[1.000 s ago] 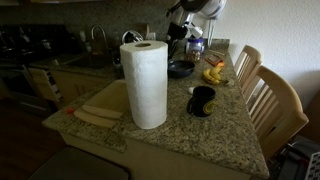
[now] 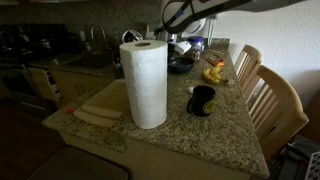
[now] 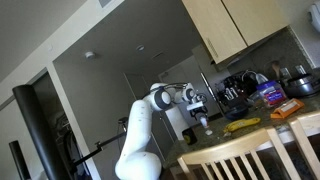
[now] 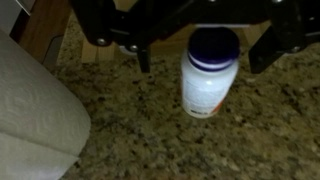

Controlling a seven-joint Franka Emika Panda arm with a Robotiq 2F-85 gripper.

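A white bottle with a purple cap (image 4: 208,85) stands on the granite counter in the wrist view. My gripper is open, one finger on each side of the bottle's cap end, and gaps show on both sides. In exterior view 2 the gripper (image 3: 196,107) hangs low over the counter, with a small white shape just below it that looks like the bottle. Exterior view 1 shows the arm (image 2: 190,15) reaching in from the upper right; the gripper's fingertips and the bottle cannot be made out there.
A tall paper towel roll (image 2: 148,85) stands close by, at the left in the wrist view. Around it are a cutting board (image 2: 106,101), a black mug (image 2: 201,101), a dark pan (image 2: 180,65) and bananas (image 2: 213,74). Chairs (image 2: 268,105) line the counter's right side.
The arm has swung lower across the top of exterior view 1, its forearm now stretching left toward the paper towel roll. Objects on the counter look unmoved.
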